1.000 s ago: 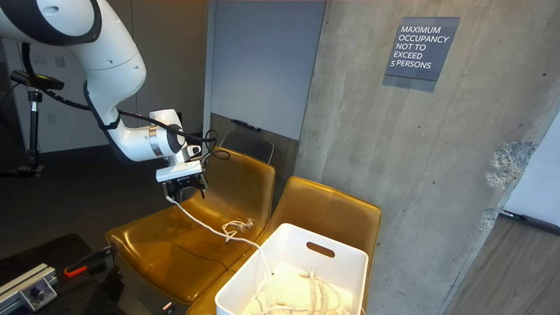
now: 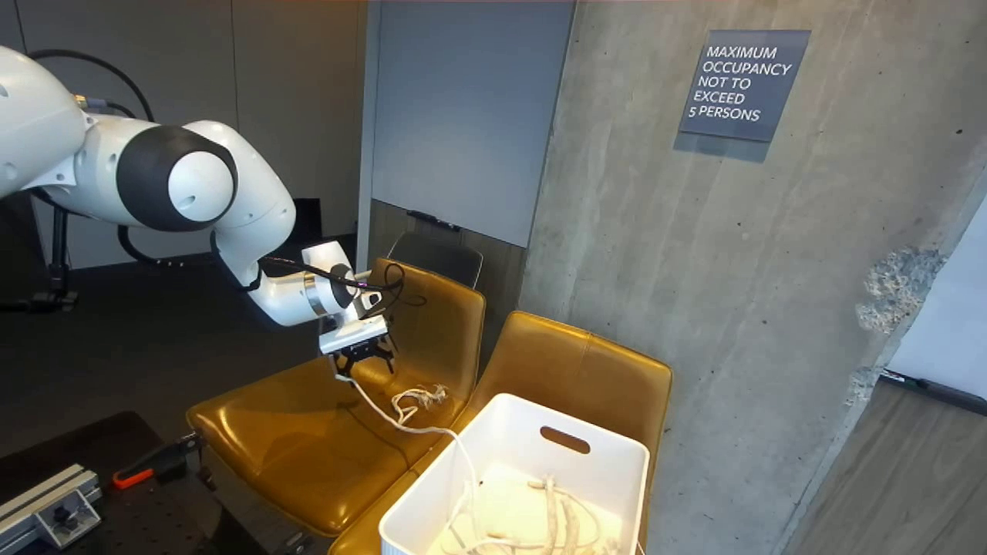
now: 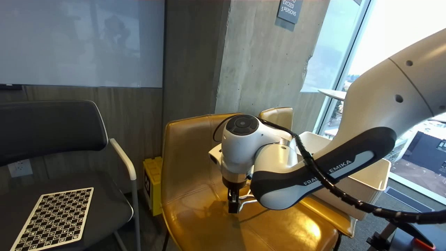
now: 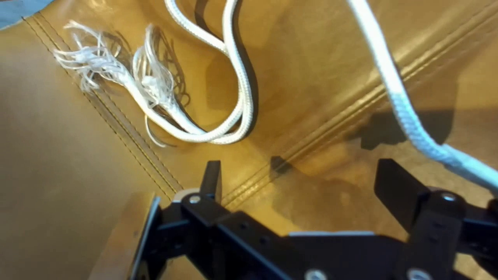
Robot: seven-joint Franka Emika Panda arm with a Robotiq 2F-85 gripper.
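Over the seat of the brown chair (image 2: pixel 277 435), my gripper (image 2: pixel 370 368) points down with its fingers apart. Nothing lies between the fingertips of the gripper in the wrist view. A white rope (image 4: pixel 390 79) runs past the outer side of the right-hand finger (image 4: pixel 397 189) and leaves at the right edge; whether it touches that finger is hidden. From outside, the rope (image 2: pixel 379 407) rises to the gripper's near finger and trails into the white bin (image 2: pixel 421 499). Two frayed rope ends (image 4: pixel 154 91) lie looped on the leather, apart from the gripper.
More rope (image 2: pixel 555 518) lies inside the bin, which stands on a second brown chair (image 2: pixel 592 370). Beyond the chairs is a concrete wall (image 2: pixel 740 277). A black chair (image 3: pixel 50 129) holding a checkered board (image 3: pixel 58 215) stands to the left in exterior view 2.
My gripper has come right and down, closer to the seat and the frayed ends. The rope's raised end moved along with it, and the stretch toward the bin hangs slacker.
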